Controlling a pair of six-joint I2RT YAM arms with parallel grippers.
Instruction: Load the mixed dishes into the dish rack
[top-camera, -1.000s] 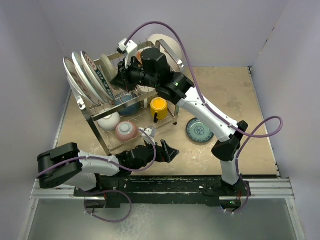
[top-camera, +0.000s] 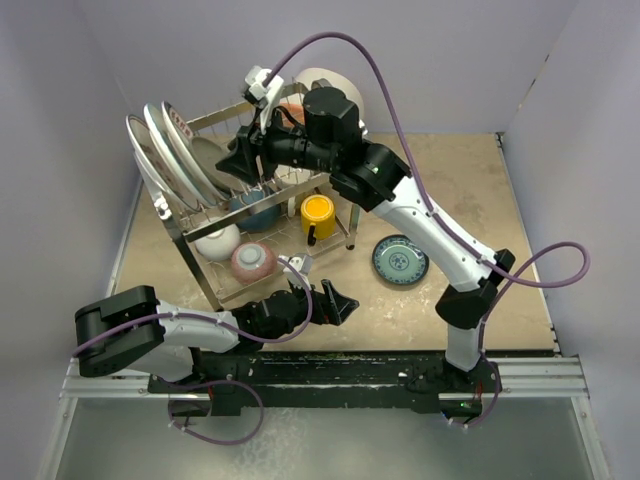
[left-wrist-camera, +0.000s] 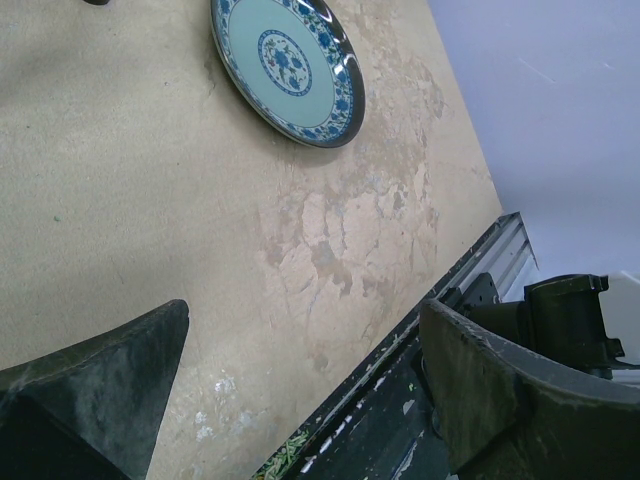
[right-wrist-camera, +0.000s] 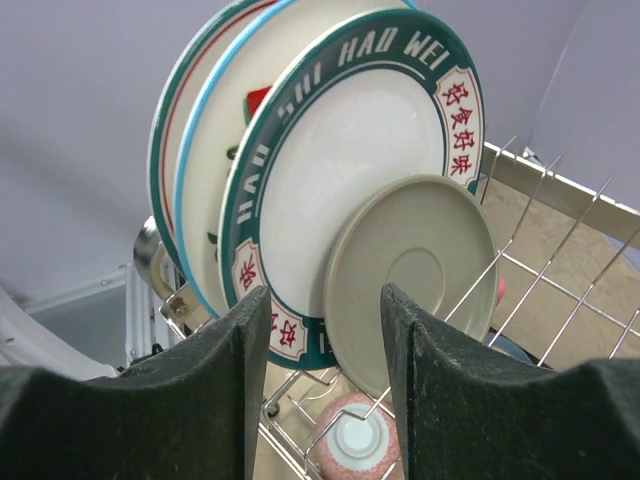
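Observation:
In the dish rack (top-camera: 180, 235) a small grey-beige plate (right-wrist-camera: 415, 250) leans against a white plate with a green lettered rim (right-wrist-camera: 350, 140); more large plates stand behind that one. My right gripper is open, in front of and clear of the small plate, with nothing between its fingers. Low over the table's front, my left gripper stands open and empty. A blue-patterned plate (top-camera: 400, 260) lies flat on the table to the right of the rack. On the lower tier are a yellow mug (top-camera: 318, 215), a pink bowl (top-camera: 253, 262) and a white bowl (top-camera: 218, 243).
A dark blue bowl (top-camera: 256, 212) also sits in the rack, partly behind its wires. Thin upright wires (right-wrist-camera: 550, 260) stand close to the right gripper. The table (top-camera: 470, 210) is bare around the patterned plate. Walls rise at the back and sides.
My right gripper has opened from the small plate's edge and backed away. The small plate has tipped over to rest against the green-rimmed plate. My left arm has not moved.

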